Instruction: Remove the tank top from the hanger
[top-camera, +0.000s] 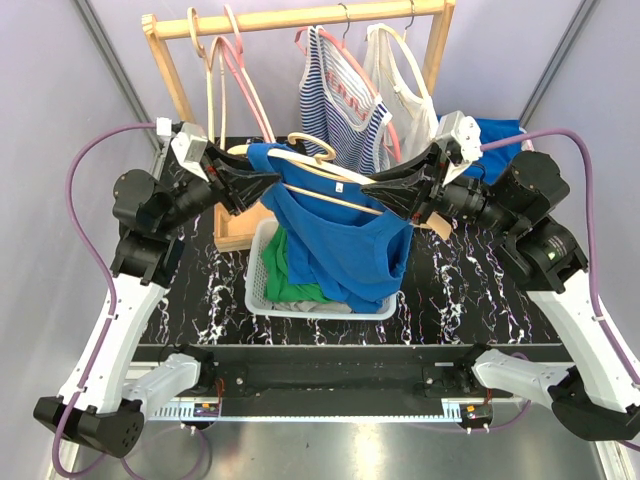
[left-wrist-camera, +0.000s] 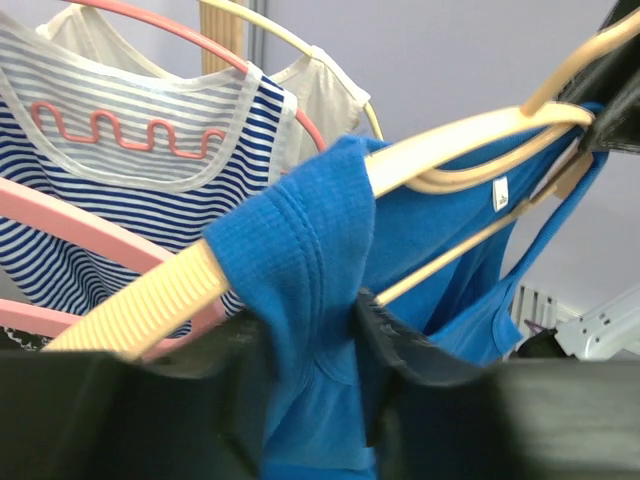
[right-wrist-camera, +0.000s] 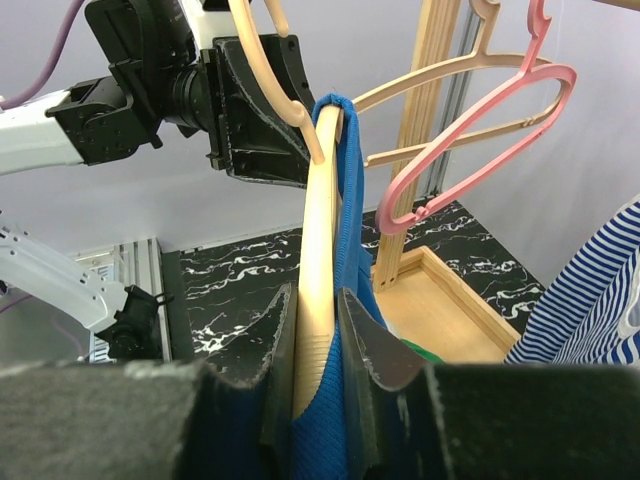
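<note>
The blue tank top (top-camera: 325, 225) hangs on a pale wooden hanger (top-camera: 310, 160), held aloft between my arms. At the hanger's right end, my right gripper (top-camera: 378, 190) is shut on the hanger; the right wrist view shows the wood (right-wrist-camera: 318, 270) and blue cloth between its fingers. My left gripper (top-camera: 268, 185) is at the left shoulder. In the left wrist view, the blue strap (left-wrist-camera: 300, 240), still looped over the hanger bar, runs between blurred fingers; whether they grip it cannot be told.
Below stands a white basket (top-camera: 256, 300) with green and blue clothes. Behind, a wooden rack (top-camera: 300, 16) carries a striped tank top (top-camera: 340, 110), a white top (top-camera: 395, 85) and bare hangers (top-camera: 240, 70). A wooden tray (top-camera: 235, 240) lies left of the basket.
</note>
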